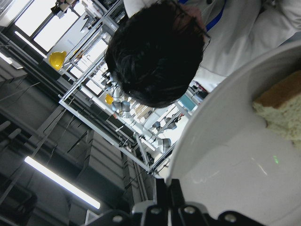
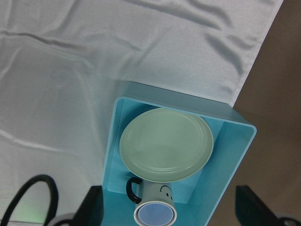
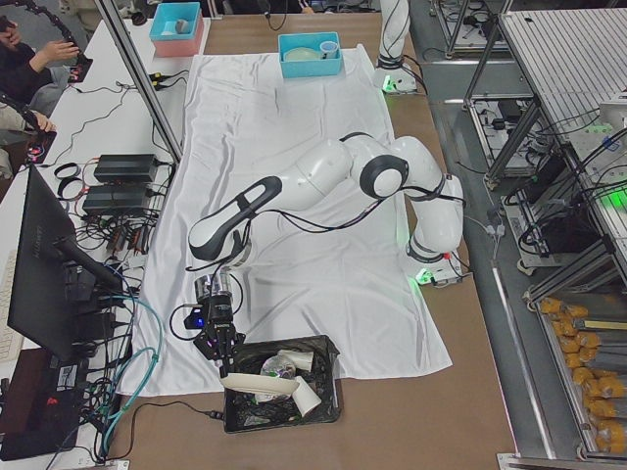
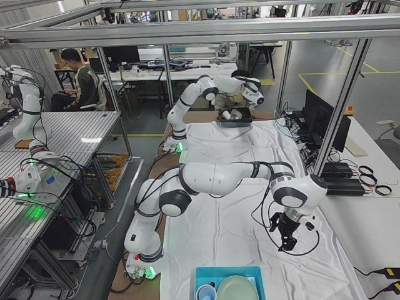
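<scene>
In the camera left view my left gripper (image 3: pixel 223 357) is shut on the rim of a white plate (image 3: pixel 257 385), which is tilted over a black-lined bin (image 3: pixel 284 417) holding white cups and other items. The left wrist view shows bread (image 1: pixel 280 103) on the plate (image 1: pixel 216 165). My right gripper (image 4: pixel 284 240) stands open above the white cloth, with a blue tub (image 2: pixel 225 174) below it in the right wrist view, holding a pale green plate (image 2: pixel 166 143) and a mug (image 2: pixel 155 207).
The white cloth (image 3: pixel 284 108) between bin and tub is clear. A monitor (image 3: pixel 39 274) and cables line the left side of the camera left view; a metal-topped table (image 3: pixel 549 69) stands on the right.
</scene>
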